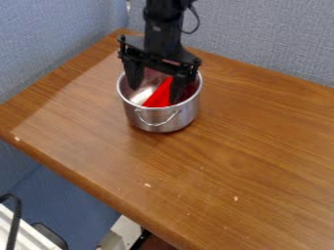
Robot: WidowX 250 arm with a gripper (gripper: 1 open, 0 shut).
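Observation:
A silver metal pot [156, 115] with a wire handle stands on the wooden table [196, 186]. A red object [158, 96] lies inside it, partly hidden by my black gripper [156, 74]. The gripper is open, its fingers lowered to the pot's mouth on either side of the red object.
Bare table surrounds the pot, with most free room to the right and front. Grey-blue padded walls [268, 39] rise behind. The table's left edge drops to a blue floor [46, 186], where white and black items lie at the lower left.

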